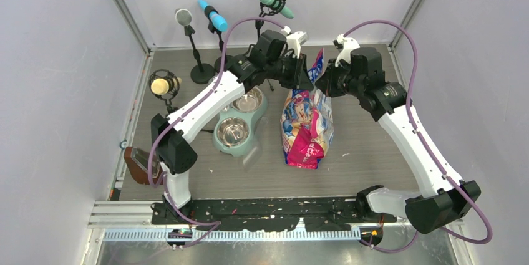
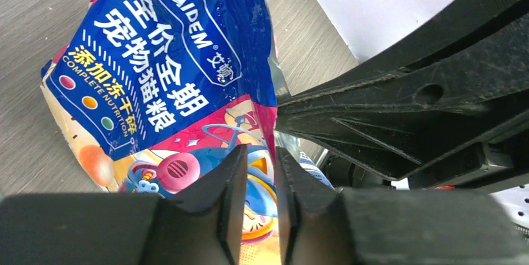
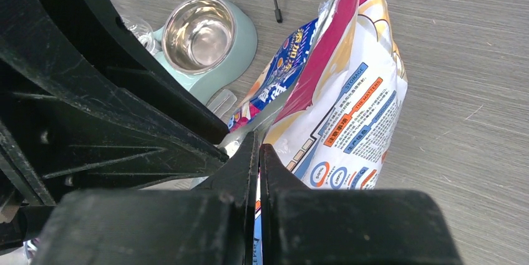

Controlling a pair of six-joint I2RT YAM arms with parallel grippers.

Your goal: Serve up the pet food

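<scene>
The pet food bag stands upright on the table, blue, pink and white, its top edge between both grippers. In the left wrist view the blue printed face of the bag fills the left. My left gripper is partly open, with a visible gap between its fingers and the bag's side edge at the right finger. From the other side, my right gripper is shut on the translucent upper edge of the bag. A green double feeder with two steel bowls appears empty, left of the bag.
A clear scoop-like item lies beside the feeder. Several microphones on stands crowd the back left, and a brown box sits at the left edge. Bare table lies to the right of the bag.
</scene>
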